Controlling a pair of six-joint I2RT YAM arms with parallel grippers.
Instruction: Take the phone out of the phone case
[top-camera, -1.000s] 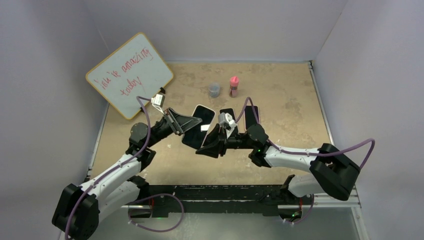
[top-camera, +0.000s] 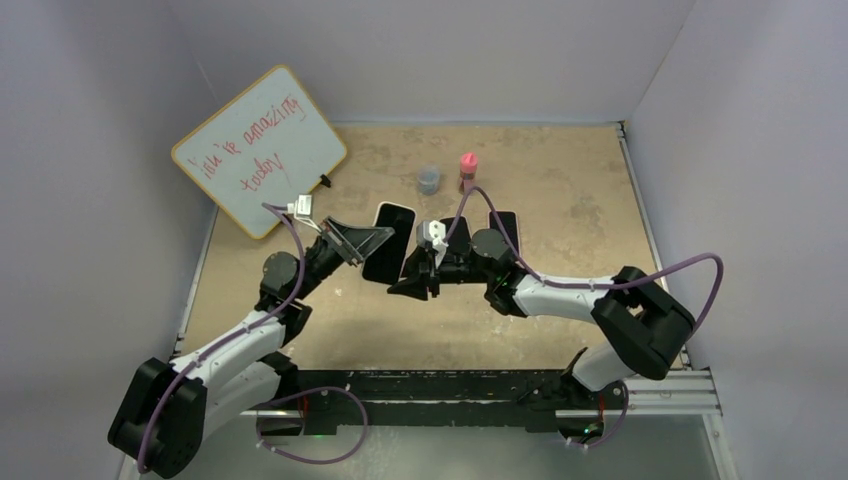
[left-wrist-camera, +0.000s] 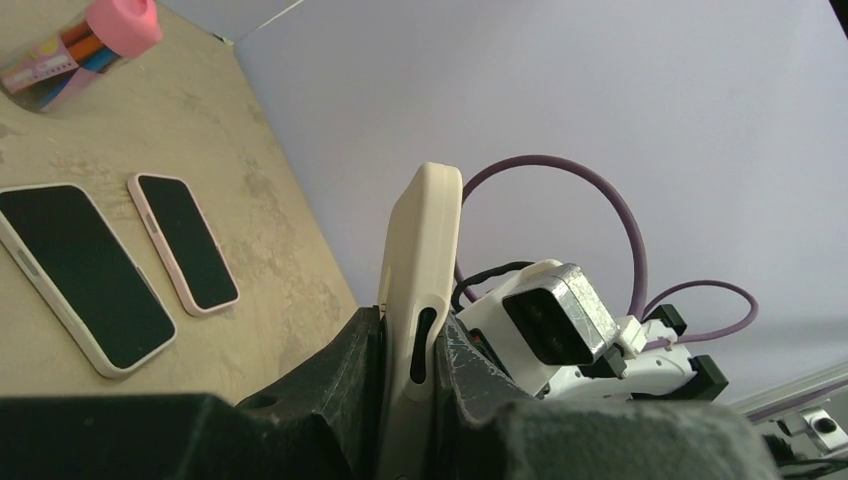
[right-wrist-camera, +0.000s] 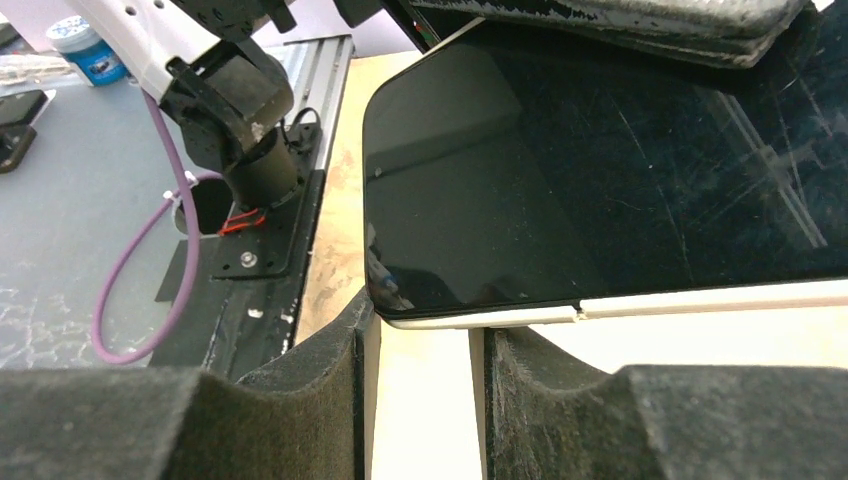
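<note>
A black-screened phone in a cream case (top-camera: 392, 240) is held up off the table, with my left gripper (top-camera: 378, 240) shut on it. In the left wrist view the cream case (left-wrist-camera: 420, 260) stands edge-on between those fingers. My right gripper is at a lower corner of the phone (right-wrist-camera: 600, 170), part open, its fingertips close beside or just under the case's edge; contact is unclear.
Two other phones (left-wrist-camera: 85, 275) (left-wrist-camera: 187, 240) lie on the table (top-camera: 560, 200). A pink-capped pen jar (top-camera: 467, 175) and a grey cup (top-camera: 428, 180) stand behind. A whiteboard (top-camera: 250, 150) leans at back left. The table's front middle is clear.
The held phone has shifted slightly up and left in the top view. My right gripper and arm have moved up and left with it.
</note>
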